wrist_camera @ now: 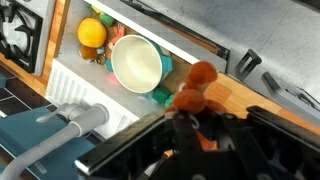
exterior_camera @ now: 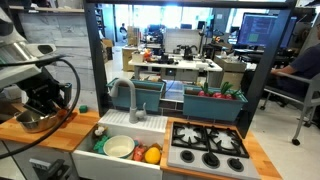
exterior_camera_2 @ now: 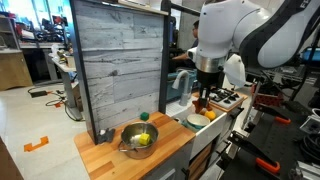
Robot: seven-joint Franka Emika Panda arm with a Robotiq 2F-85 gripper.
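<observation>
In the wrist view an orange-red object (wrist_camera: 198, 78) sits between the dark fingers of my gripper, which is shut on it. What the object is does not show clearly. Behind it lies the wooden counter. In exterior view 1 the gripper (exterior_camera: 64, 108) is over the left counter, near the steel pot (exterior_camera: 36, 122); the arm partly covers both. A pale bowl (wrist_camera: 137, 63) rests in the sink, with orange and yellow produce (wrist_camera: 90, 34) beside it. The pot (exterior_camera_2: 137, 152) holds something yellow in exterior view 2.
A curved faucet (exterior_camera: 130, 95) rises behind the sink. Right of the sink is a black-grated stove (exterior_camera: 210, 145), and blue planters (exterior_camera: 210, 106) line the back. An upright grey panel (exterior_camera_2: 127, 75) stands behind the counter.
</observation>
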